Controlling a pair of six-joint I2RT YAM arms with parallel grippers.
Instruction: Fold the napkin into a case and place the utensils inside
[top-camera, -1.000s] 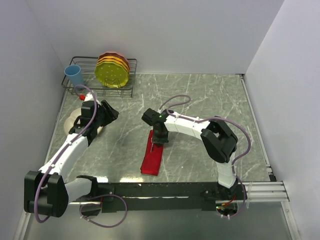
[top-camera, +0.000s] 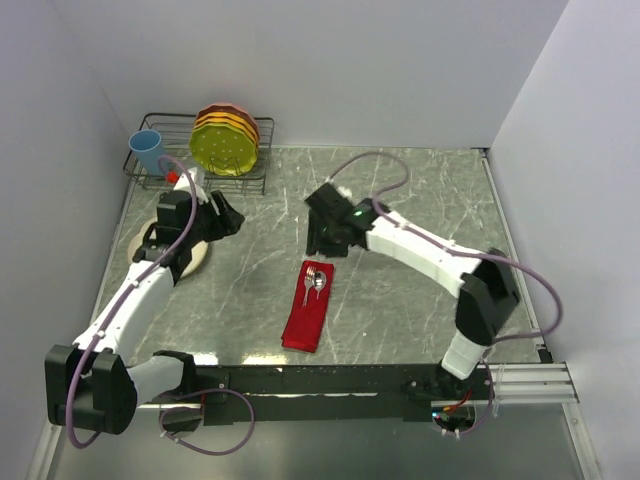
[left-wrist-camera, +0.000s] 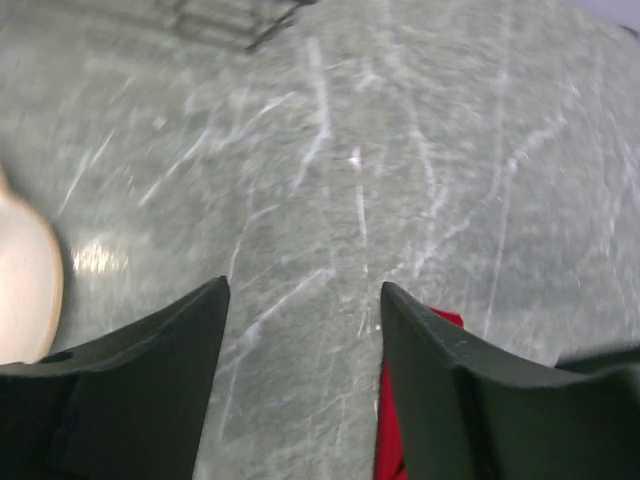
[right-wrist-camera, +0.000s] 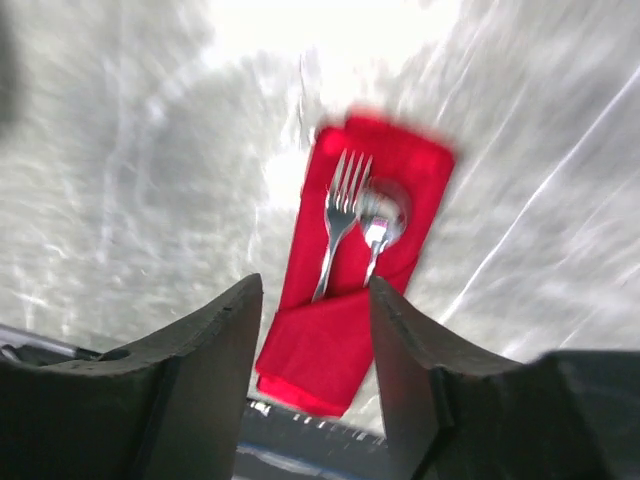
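On the worktop lies the red napkin (top-camera: 306, 325), folded into a long narrow case. A fork (right-wrist-camera: 340, 213) and a spoon (right-wrist-camera: 382, 218) rest side by side on it, heads exposed, while their handles run under the napkin's front fold. My right gripper is open and empty, raised above the napkin; in the top view it is beyond the napkin's far end. Over the left side of the worktop hangs my left gripper, also open with only bare marble between its fingers. The napkin's edge shows beyond its right finger in the left wrist view.
A wire rack (top-camera: 255, 183) at the back left holds several plates (top-camera: 222, 150) and a blue cup (top-camera: 147, 150). A pale dish (top-camera: 198, 262) sits partly under the left arm. Much of the marble worktop (top-camera: 430, 185) is clear, especially at the back right.
My right gripper rose and moved back away from the napkin. The spoon stays beside the fork. The left gripper shifted slightly.
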